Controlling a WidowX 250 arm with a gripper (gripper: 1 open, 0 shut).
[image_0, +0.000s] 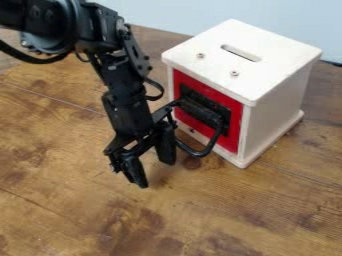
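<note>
My black gripper (152, 163) hangs low over the wooden floor, its fingers apart and pointing down, with nothing seen between them. It is just left of and in front of a white wooden box (271, 95) with a slot and screws on top. The box's near-left face has a red panel (235, 126) with a black fixture (205, 108) on it, partly hidden behind my arm and a dark loop.
Bare wooden surface (67, 190) spreads to the left and in front of the gripper. A pale wall stands behind the box at the upper right. A cable loops at the upper left.
</note>
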